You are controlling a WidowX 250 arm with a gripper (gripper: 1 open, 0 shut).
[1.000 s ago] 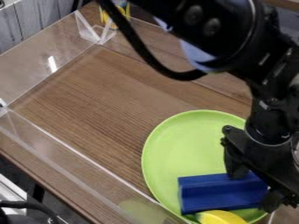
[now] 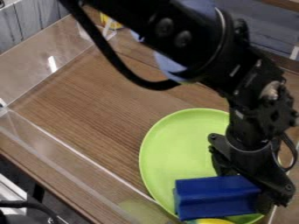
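A bright green plate (image 2: 172, 156) lies on the wooden counter at the lower right. On it rests a blue block (image 2: 211, 197), with a yellow object (image 2: 214, 221) beside it, mostly cut off by the bottom edge. My black gripper (image 2: 247, 175) hangs low over the right part of the plate, at the block's right end. Its fingers partly hide each other and that end, so I cannot tell whether they are open or shut, or holding the block.
Clear plastic walls (image 2: 30, 74) edge the counter on the left and front. Bare wood (image 2: 100, 109) fills the middle and left. A small yellow item at the back is mostly hidden behind my arm.
My arm and gripper have shifted slightly left compared with about a second ago. The blue block sits slightly left and lower in view, and the plate has shifted slightly left.
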